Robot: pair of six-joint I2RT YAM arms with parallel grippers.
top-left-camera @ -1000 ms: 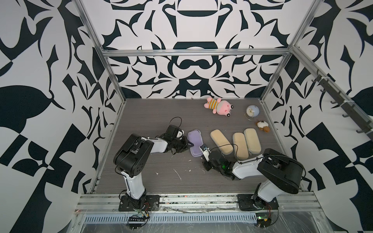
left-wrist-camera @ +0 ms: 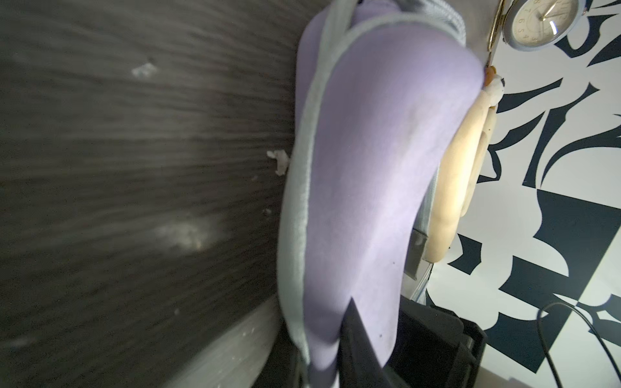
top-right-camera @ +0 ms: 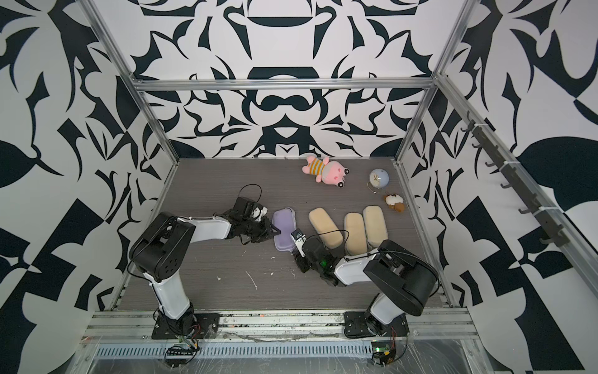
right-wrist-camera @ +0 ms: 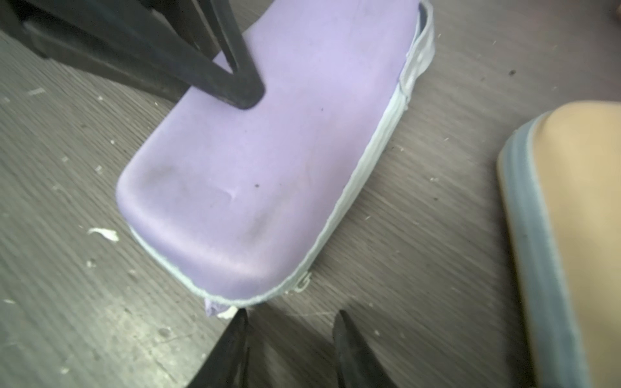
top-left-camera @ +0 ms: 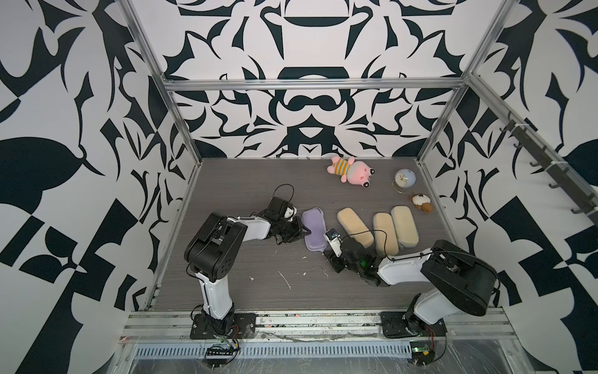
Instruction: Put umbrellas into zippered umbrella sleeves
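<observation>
A purple zippered sleeve (top-left-camera: 314, 227) with a pale zip edge lies at mid-table. My left gripper (top-left-camera: 304, 231) is shut on its left side; in the left wrist view the purple material (left-wrist-camera: 381, 129) runs down between the fingers. My right gripper stands open at the sleeve's near end, where a small purple zip tab (right-wrist-camera: 213, 308) sticks out just beyond its fingertips. No umbrella can be made out separately.
Three beige cases (top-left-camera: 355, 227) lie to the right. A pink striped toy (top-left-camera: 358, 173), a small clock (top-left-camera: 405, 178) and a brown-white toy (top-left-camera: 421, 202) sit behind. The front-left and back-left table is mostly clear.
My right gripper has shifted slightly about the sleeve's near end. The left gripper has moved a little up in the top left view, with the sleeve nearly still.
</observation>
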